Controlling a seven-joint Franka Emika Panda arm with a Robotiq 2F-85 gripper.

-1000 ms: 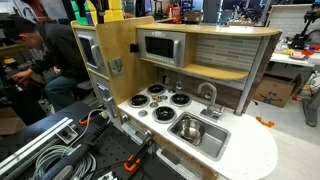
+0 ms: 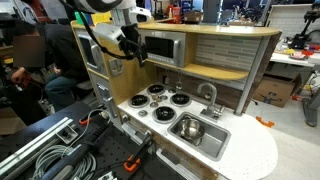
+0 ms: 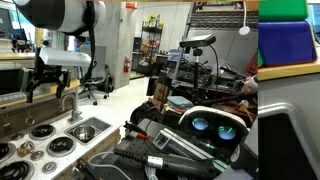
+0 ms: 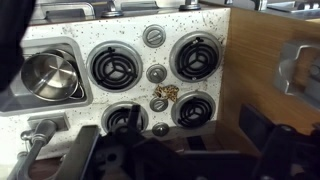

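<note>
My gripper (image 2: pixel 136 42) hangs in front of the microwave's left side, high above the stove. In the wrist view its dark fingers (image 4: pixel 258 128) stand wide apart, so it is open with nothing between them. Below lies the white stove top with several coil burners (image 4: pixel 117 66). A small brown and yellow patterned item (image 4: pixel 172 93) lies between the burners and knobs. A metal pot (image 4: pixel 50 76) sits in the sink (image 2: pixel 204 140), well away from the gripper. The microwave (image 2: pixel 161 47) is shut.
A faucet (image 2: pixel 211 97) rises behind the sink. The wooden shelf (image 2: pixel 215 72) and cabinet wall (image 4: pixel 235 80) border the space around the arm. White counter (image 2: pixel 245 150) to the right of the sink is clear. Cables (image 2: pixel 60 155) lie in front of the kitchen.
My arm has come down from above the upper cabinets and shifted right, bringing the gripper in front of the microwave. The pot and stove items have not moved.
</note>
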